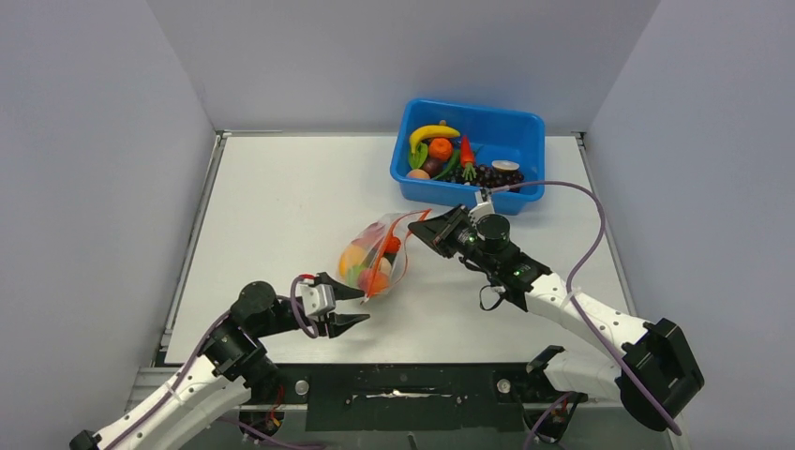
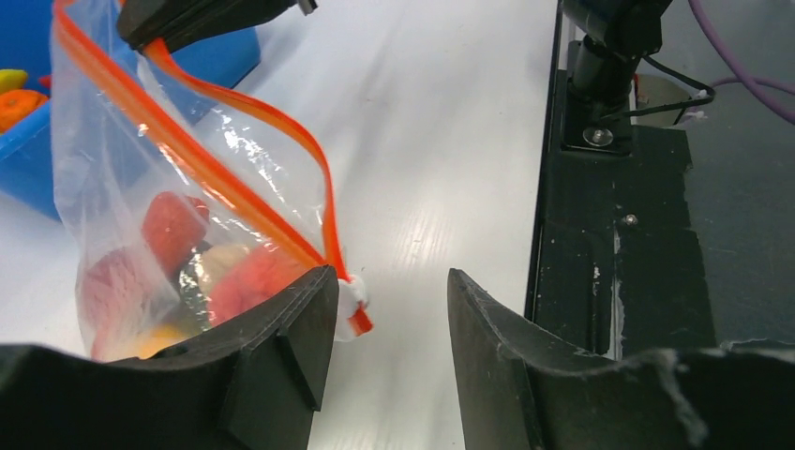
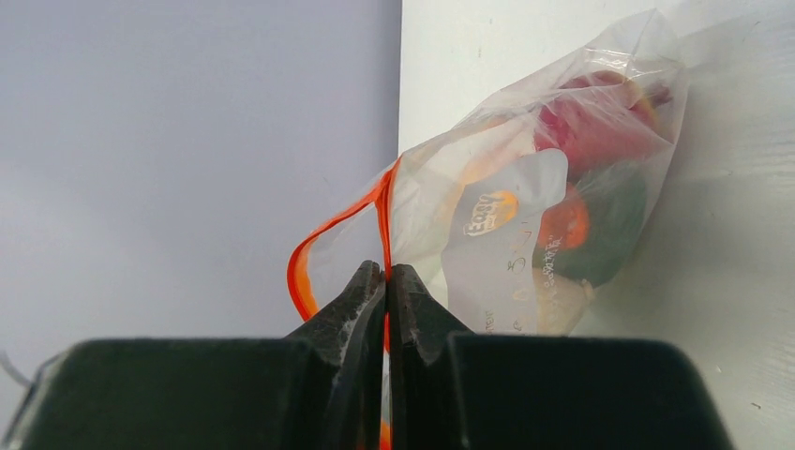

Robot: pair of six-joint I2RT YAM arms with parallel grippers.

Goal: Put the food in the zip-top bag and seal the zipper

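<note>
A clear zip bag point(image 1: 373, 255) with orange zipper strips holds assorted toy food in the middle of the table. My right gripper point(image 1: 412, 225) is shut on the bag's top zipper edge point(image 3: 386, 211), lifting that end. My left gripper point(image 1: 366, 305) is open beside the bag's lower end, where the orange strips point(image 2: 347, 300) meet just beyond its fingertips, with nothing between them. The food inside point(image 3: 600, 127) shows red, green and yellow through the plastic.
A blue bin point(image 1: 511, 141) with more food, including a banana, carrot and grapes, stands at the back right. The white table point(image 1: 262, 197) is clear at left. Walls border both sides.
</note>
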